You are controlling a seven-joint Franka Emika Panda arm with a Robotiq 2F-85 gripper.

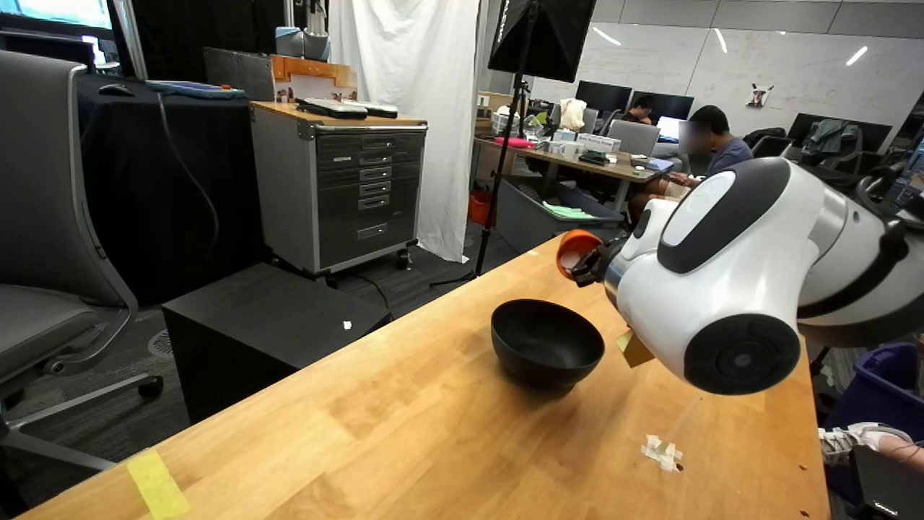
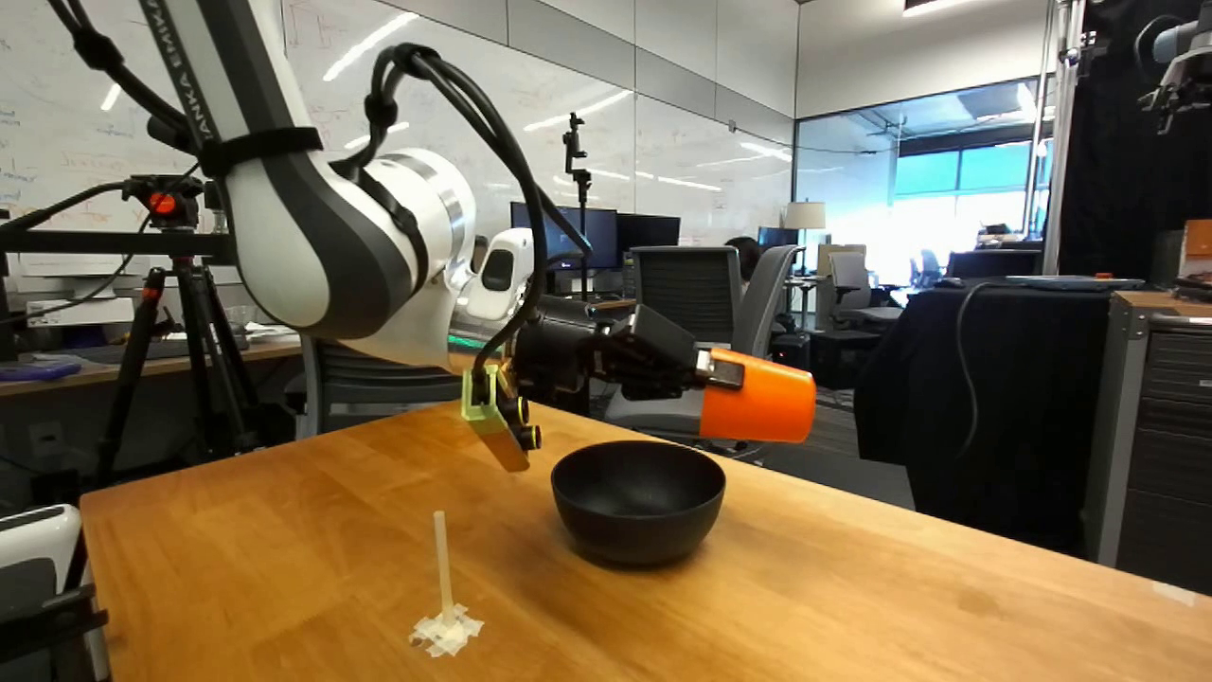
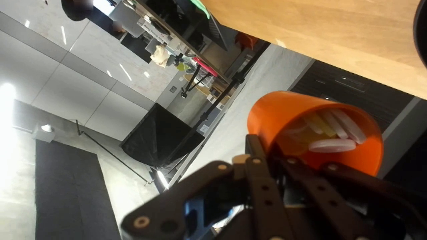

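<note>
An orange cup (image 2: 758,400) lies tipped almost on its side in the air, with my gripper (image 2: 718,373) shut on its wall. Inside the cup (image 3: 276,110), the wrist view shows several pale, flat pieces (image 3: 332,145), white and yellowish, resting against the inner wall. On the table sits a black bowl (image 1: 547,347), upright; what I can see of its inside looks empty. From exterior view 1 the cup (image 1: 575,248) hangs beyond the bowl, its mouth facing toward that camera. Only an edge of the bowl (image 3: 421,34) enters the wrist view at the right.
A thin pale stick (image 2: 443,568) stands upright on the wooden table (image 2: 284,546), taped at its base. A yellow tape strip (image 1: 159,485) marks the near left corner. Most of the table left of the bowl in exterior view 1 is clear.
</note>
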